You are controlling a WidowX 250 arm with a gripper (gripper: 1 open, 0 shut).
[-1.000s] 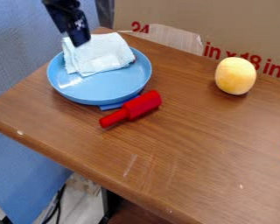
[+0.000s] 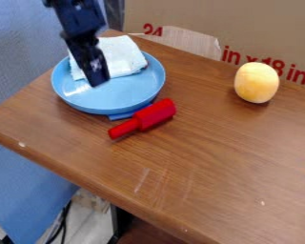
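Note:
A black gripper (image 2: 91, 59) reaches down from the top left over a light blue plate (image 2: 123, 93), its lower part in front of a folded white cloth (image 2: 122, 53) on that plate. The gripper is blurred, and whether it is open or shut, or touches the cloth, I cannot tell. A red cylindrical object with a narrower end (image 2: 152, 115) lies on the wooden table just below the plate.
A yellow round fruit (image 2: 257, 82) sits at the back right of the table (image 2: 206, 172). A cardboard box (image 2: 229, 26) stands behind the table. The middle and front right of the tabletop are mostly clear.
The plate, red object and fruit have stayed put.

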